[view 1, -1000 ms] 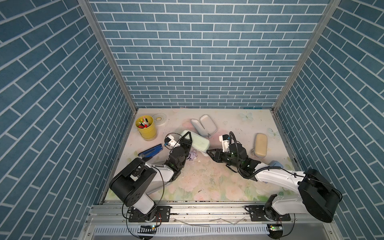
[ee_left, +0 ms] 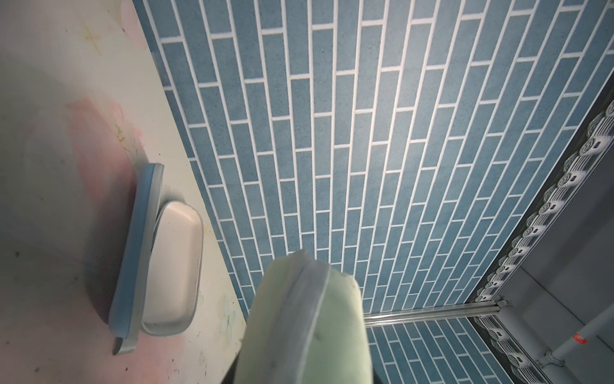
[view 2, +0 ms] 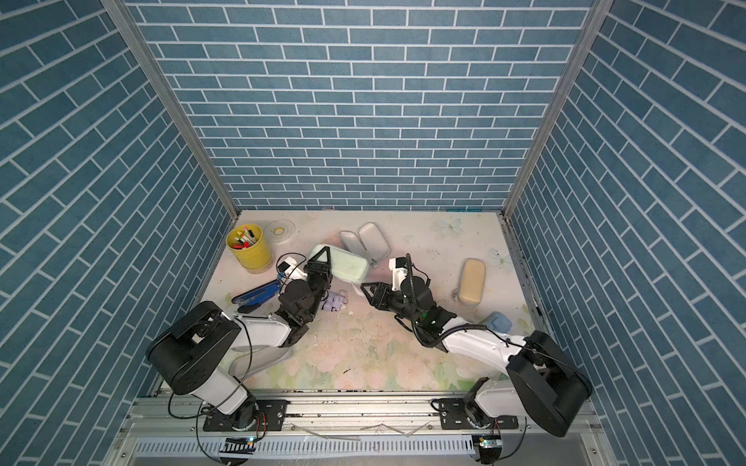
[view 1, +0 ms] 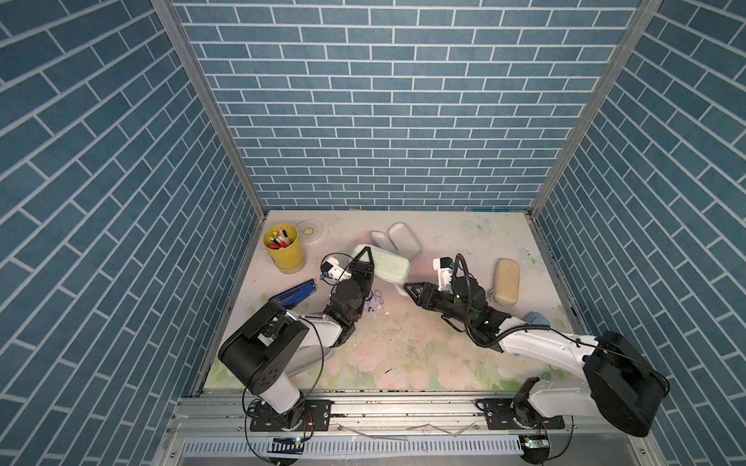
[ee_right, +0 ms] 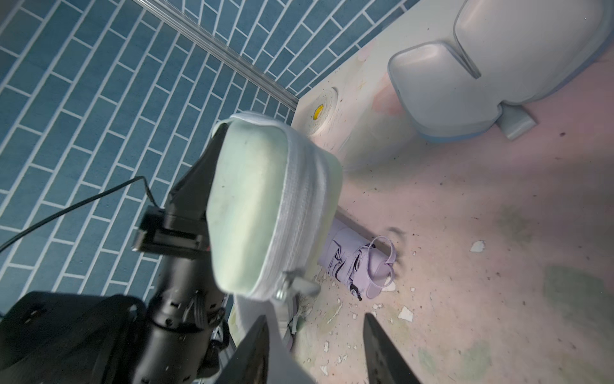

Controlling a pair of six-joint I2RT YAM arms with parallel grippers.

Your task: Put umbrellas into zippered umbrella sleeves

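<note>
My left gripper [view 1: 363, 258] is shut on one end of a pale green zippered sleeve [view 1: 390, 265], which hangs above the table. In the right wrist view the sleeve [ee_right: 265, 204] has its pale zipper band along the side, and a small metal zipper pull [ee_right: 297, 284] sits at its lower end. Just short of that pull, my right gripper stands open; a blurred pale strip shows near its left finger. A folded lilac umbrella [ee_right: 351, 252] with a wrist loop lies on the table beyond. The left wrist view shows the sleeve closely, its fingers mostly hidden.
An unzipped grey-and-blue sleeve [view 1: 398, 240] lies open at the back. A yellow pen cup [view 1: 285, 250] and a blue item [view 1: 293, 293] stand left; a beige case [view 1: 506, 281] and blue-grey item [view 1: 534, 318] lie right. The front middle is clear.
Both grippers shift slightly over the last second, with the sleeve now a little farther back. The right gripper has gone to the right and upward, still beside the sleeve's end.
</note>
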